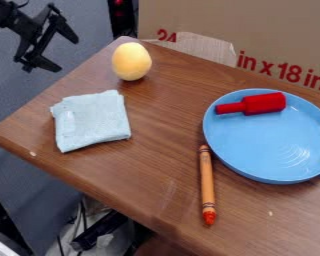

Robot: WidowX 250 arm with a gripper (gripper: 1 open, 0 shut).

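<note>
My black gripper hangs at the upper left, off the table's left side, its fingers apart with nothing seen between them. On the wooden table lie a folded pale cloth, a yellow egg-shaped object, an orange crayon with a red tip, and a blue plate holding a red cylinder with a short handle.
A cardboard box stands behind the table. The table's left edge borders a grey surface lower down. The middle of the table, between cloth and crayon, is clear.
</note>
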